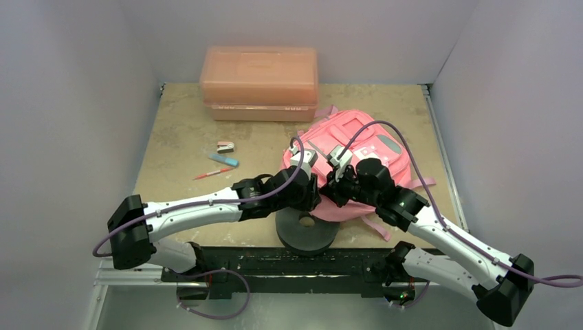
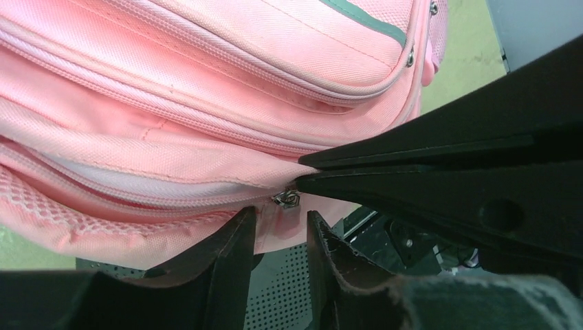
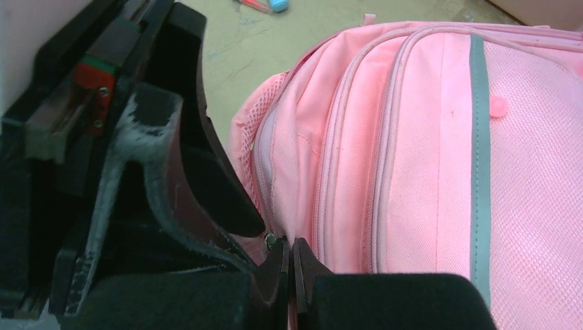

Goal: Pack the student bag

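Observation:
The pink bag (image 1: pixel 344 148) lies at the right of the table, its side zipper (image 2: pixel 172 196) partly showing. My right gripper is shut on a fold of the bag's fabric beside that zipper; its closed tips (image 3: pixel 292 254) show in the right wrist view. My left gripper stands open just below, its fingers on either side of the zipper's metal slider and pull tab (image 2: pixel 287 213), with a gap showing around the tab. From above, the arms hide both sets of fingertips.
A translucent orange box (image 1: pixel 261 79) stands at the back. A stapler (image 1: pixel 225 147), a blue item (image 1: pixel 224 160) and a red pen (image 1: pixel 214 173) lie at the left. A dark round base (image 1: pixel 306 237) sits below the bag's near edge. The table's left side is mostly clear.

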